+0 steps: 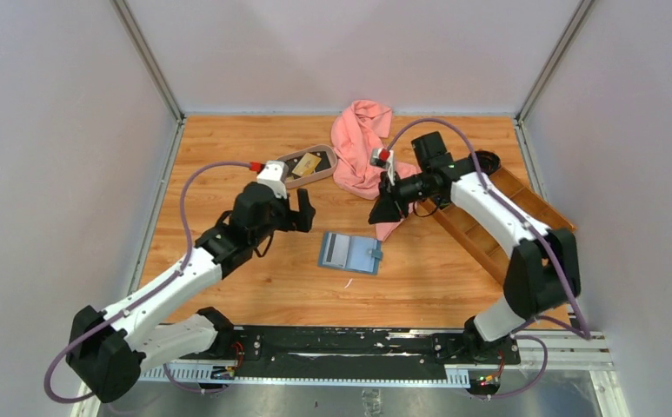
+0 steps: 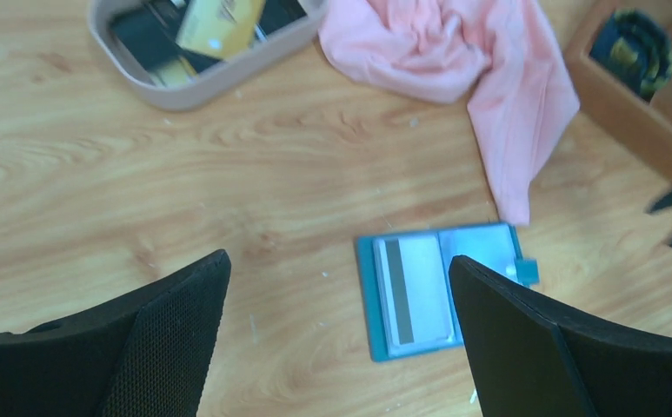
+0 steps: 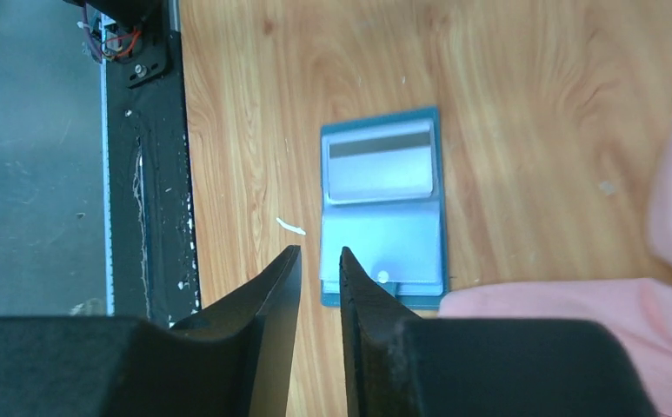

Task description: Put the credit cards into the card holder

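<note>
A blue card holder (image 1: 351, 253) lies spread flat on the table, with a white card (image 2: 421, 291) bearing a dark stripe on one half. My left gripper (image 1: 302, 211) is to the holder's upper left, clear of it; in the left wrist view its fingers are wide apart with nothing between. On the other side, my right gripper hovers up and right of the holder in the top view, its fingertips slightly apart and empty. The pink oval tray (image 1: 307, 165) at the back contains several dark cards and a gold card (image 2: 217, 26).
A crumpled pink cloth (image 1: 358, 148) lies between the tray and the wooden compartment box (image 1: 462, 236) on the right. A small white scrap (image 3: 290, 226) rests beside the holder. Left of the holder, the table is bare.
</note>
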